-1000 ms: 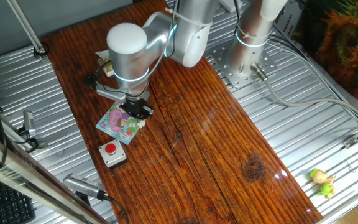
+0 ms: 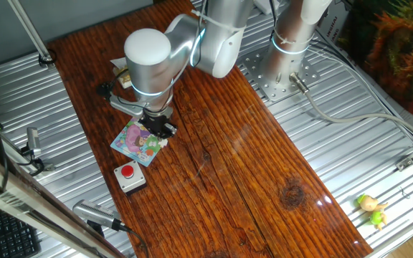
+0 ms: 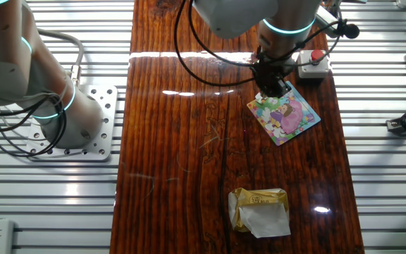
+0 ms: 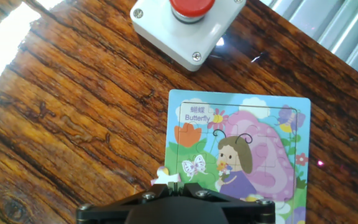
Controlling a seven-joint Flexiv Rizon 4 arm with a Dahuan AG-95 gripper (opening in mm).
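A square butterfly picture puzzle (image 4: 247, 155) lies flat on the wooden table, with a girl, flowers and a pink wing on it. At its left edge in the wrist view, a small loose-looking puzzle piece (image 4: 165, 176) overhangs the border. My gripper is right at this piece, its dark fingers drawn together; whether they touch the piece is hard to tell. In exterior view 2 the gripper (image 3: 272, 83) hangs over the puzzle's (image 3: 291, 116) corner, and the piece (image 3: 261, 97) shows pale beside it.
Close to the puzzle stands a white box with a red button (image 2: 127, 172). A gold and white packet (image 3: 259, 212) lies farther along the table. Wide bare wood (image 2: 221, 165) extends between puzzle and arm base (image 2: 282, 72). Cables loop around the wrist.
The arm's wrist section is slightly farther right in exterior view 1 now than about a second ago. Puzzle, piece and button box have stayed in place.
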